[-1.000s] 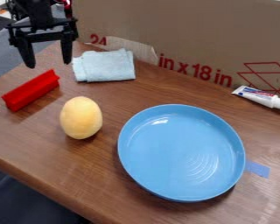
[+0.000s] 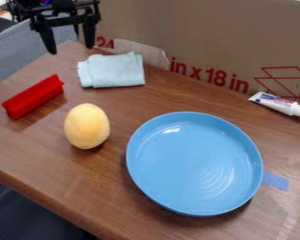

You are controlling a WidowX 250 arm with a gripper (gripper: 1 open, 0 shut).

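My gripper (image 2: 68, 39) is at the top left, open and empty, raised over the far left edge of the wooden table. Below it lie a red block-like bar (image 2: 33, 97) and a folded light-blue cloth (image 2: 112, 71). A yellow oval object (image 2: 86, 126) rests nearer the front, left of a blue plate (image 2: 194, 163). At the right, a white toothpaste tube (image 2: 279, 103) lies by the cardboard.
A large cardboard sheet (image 2: 202, 33) stands along the back. The wooden table (image 2: 127, 220) has bare room at the front left and between the cloth and plate. A small piece of blue tape (image 2: 276, 180) sits right of the plate.
My gripper has moved up and to the right, away from the red bar. The objects on the table have not moved.
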